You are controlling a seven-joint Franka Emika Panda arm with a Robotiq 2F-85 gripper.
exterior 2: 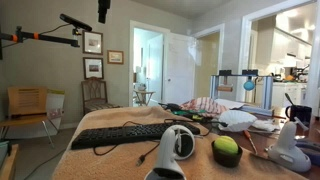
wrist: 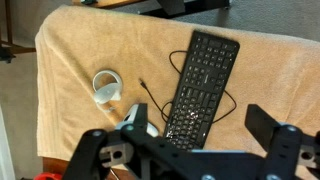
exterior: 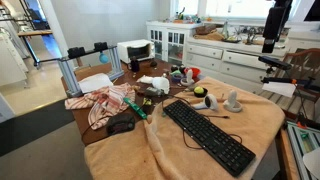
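Observation:
A black keyboard (exterior: pixel 210 137) lies on the tan towel covering the table (exterior: pixel 120 155); from above, the same keyboard (wrist: pixel 204 85) runs slantwise below my gripper. My gripper is open, its dark fingers spread wide at the lower edge of the wrist view with nothing held between them. It hangs well above the tabletop. Two white controllers with rings lie beside the keyboard: one controller (wrist: pixel 106 88) shows fully in the wrist view, while another is partly hidden near the left finger. A thin black cable (wrist: pixel 153 98) lies between them and the keyboard.
A striped cloth (exterior: pixel 98 104), a green item (exterior: pixel 135 108), a black mouse (exterior: pixel 121 126) and several small objects crowd the table's far side. A dark cup holding a green ball (exterior 2: pixel 227 150) stands near the controllers. Towel in front of the keyboard is bare.

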